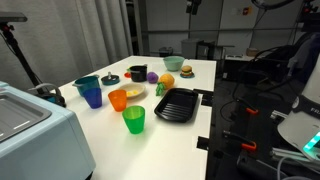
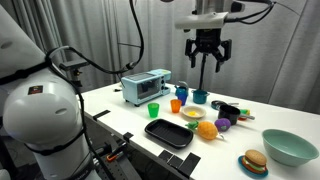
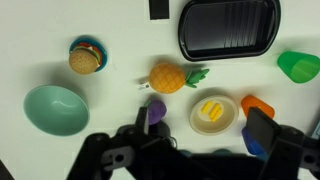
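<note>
High above the white table hangs my gripper, its two dark fingers wide apart and nothing between them. In the wrist view a toy pineapple [image 3: 167, 77] lies near the middle, with a purple item [image 3: 156, 110] just below it. A plate [image 3: 228, 116] with yellow pieces sits to its right. The toy burger on a blue plate [image 3: 86, 58] is at upper left, and a teal bowl [image 3: 56, 110] is below that. An empty black tray [image 3: 228, 50] lies at the top, and the green cup [image 3: 298, 66] stands at the right.
A toaster oven [image 2: 147, 86] stands at the table's far left in the second exterior view. Orange [image 1: 118, 99] and blue [image 1: 93, 97] cups and a dark pot [image 1: 138, 74] crowd the far side. White table is bare in front of the tray.
</note>
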